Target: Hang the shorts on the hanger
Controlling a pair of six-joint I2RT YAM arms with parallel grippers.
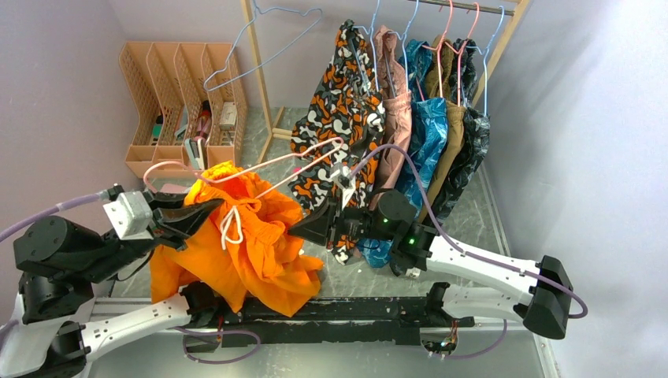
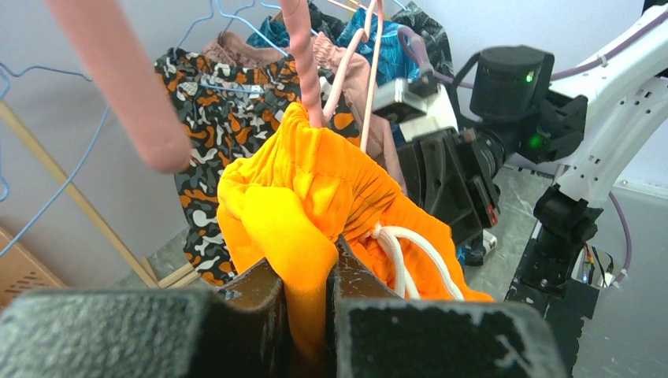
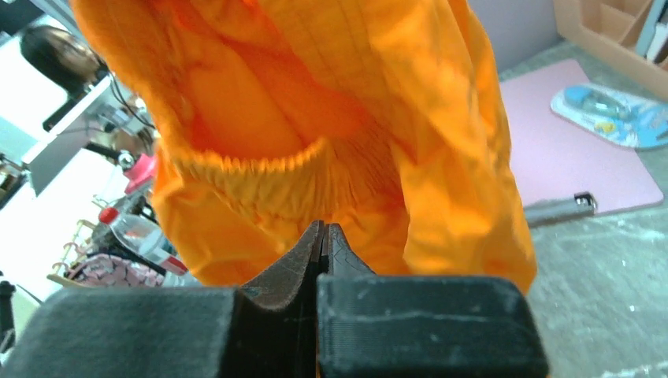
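Orange shorts [image 1: 264,252] with a white drawstring [image 1: 234,227] hang in front of the rack. My left gripper is shut on a fold of their waistband. A pink hanger [image 1: 272,161] has one end inside the waist opening; its other end points right, toward the camouflage garment. My right gripper has its fingertips together at the right side of the shorts. Nothing is between them, and the elastic waistband [image 3: 252,169] lies beyond the tips, outside the fingers. Inside the opening, the hanger's lower end is hidden by cloth.
Behind, camouflage shorts [image 1: 346,102], pink shorts [image 1: 394,134] and other garments hang from the rail [image 1: 480,9]. An empty blue hanger [image 1: 272,55] hangs at the left. A tan divided organizer [image 1: 142,161] stands on the floor at the back left.
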